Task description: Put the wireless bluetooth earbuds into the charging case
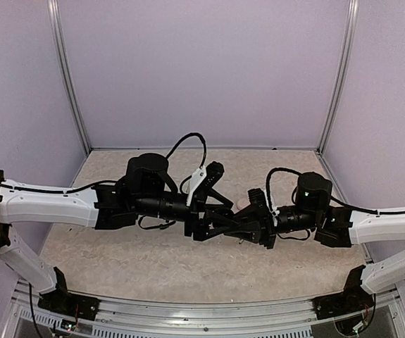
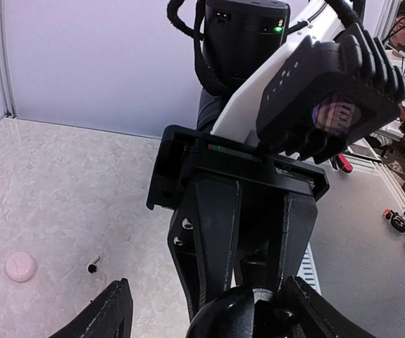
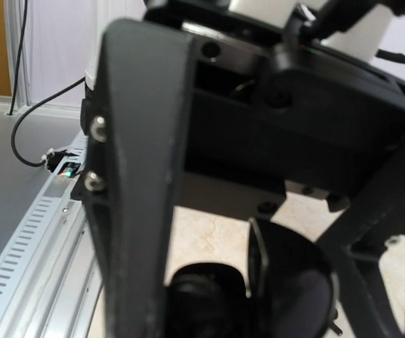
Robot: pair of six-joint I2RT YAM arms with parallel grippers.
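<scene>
A glossy black charging case shows at the bottom of the left wrist view, held by my right gripper, which is shut on it. Its raised lid appears in the right wrist view beside a dark rounded part. My left gripper is part open, and its fingers stand on either side of the case. Whether they touch it cannot be told. No earbud can be made out in the case or between the left fingers. A small dark piece, perhaps an earbud, lies on the table.
A pink round disc lies on the table behind the grippers. Both arms meet over the middle, and the table's front is clear. A metal rail runs along the front edge.
</scene>
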